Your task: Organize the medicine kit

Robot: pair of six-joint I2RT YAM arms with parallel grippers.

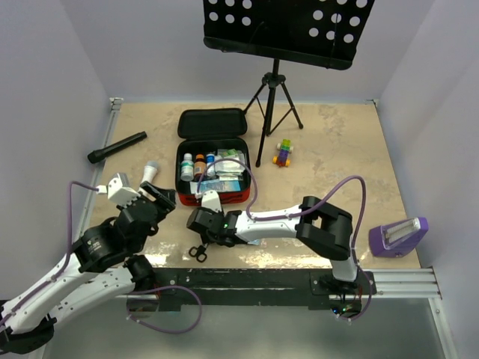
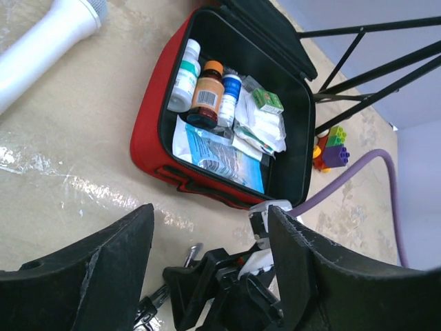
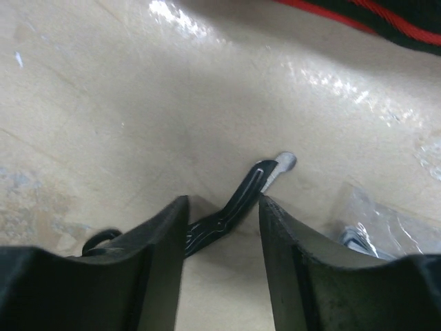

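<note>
The medicine kit (image 1: 248, 176), a red and black case with its lid (image 1: 212, 122) folded back, lies open on the table. Inside are a white bottle (image 2: 185, 79), a brown bottle (image 2: 207, 93), a blue-and-white bottle (image 2: 229, 98), a green-and-white box (image 2: 267, 101) and packets (image 2: 213, 157). Black-handled scissors (image 3: 238, 207) lie on the table before the case. My right gripper is open over them, the blades showing between its parted fingers. To the left of the case, my left gripper hangs open and empty.
Beside the scissors lies a clear plastic packet (image 3: 386, 227). Left of the case are a white microphone (image 2: 41, 52) and a black cylinder (image 1: 117, 146). A music stand (image 1: 272, 97), toy blocks (image 1: 284, 153) and a purple object (image 1: 399, 238) stand to the right.
</note>
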